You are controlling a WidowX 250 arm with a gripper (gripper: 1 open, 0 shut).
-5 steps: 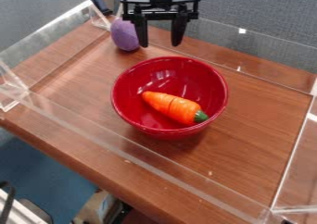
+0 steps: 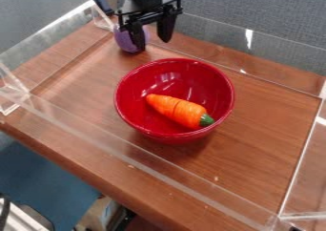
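Observation:
An orange toy carrot (image 2: 174,108) with a green top lies inside a red bowl (image 2: 136,84) in the middle of the wooden table. My black gripper (image 2: 151,32) is at the back, above the table behind the bowl, its fingers apart and open. A purple object (image 2: 124,40), perhaps an eggplant, sits at the back left, partly hidden behind the gripper's left finger.
Clear plastic walls border the table (image 2: 254,149). The wood right of the bowl and left of it is bare. Beyond the near left edge lie the floor and some clutter.
My gripper has moved left over the last second, so that it now partly covers the purple object. The bowl and carrot look unchanged.

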